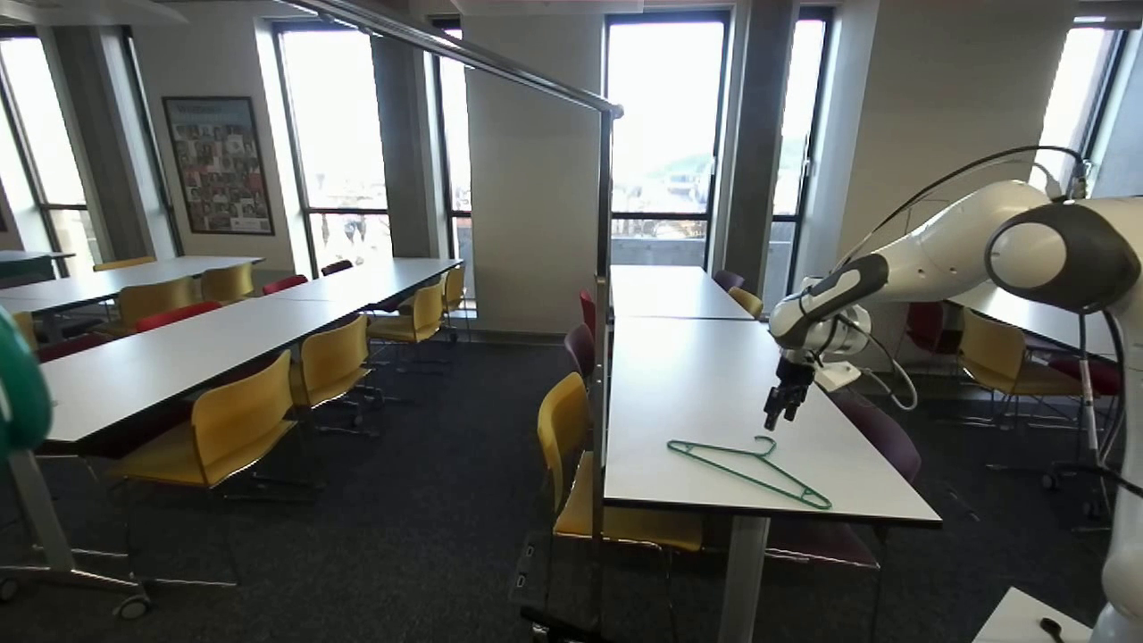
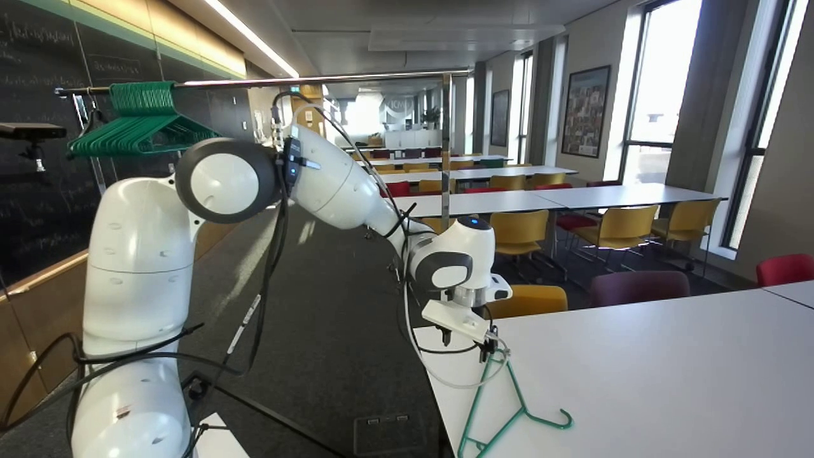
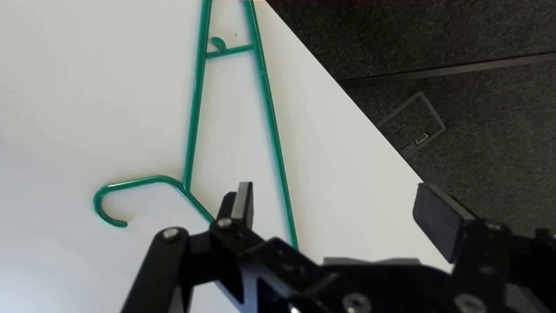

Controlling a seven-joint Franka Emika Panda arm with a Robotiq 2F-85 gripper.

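Observation:
A green plastic hanger (image 1: 750,471) lies flat on the white table (image 1: 686,375), near its front edge. My gripper (image 1: 787,405) hangs above the table close to the hook. In the wrist view the hanger (image 3: 193,120) runs from the top edge down to my gripper, with its hook curling to the left. The fingers stand wide apart with nothing gripped; the left finger and the gripper body hide the hanger's lower end. In exterior view 2 the gripper (image 2: 486,351) overlaps one end of the hanger (image 2: 523,411).
A metal rail (image 2: 343,77) on an upright post (image 1: 605,321) runs beside the table, with several green hangers (image 2: 145,122) bunched at its far end. Chairs such as a yellow one (image 1: 568,429) line the table. Most of the tabletop is clear.

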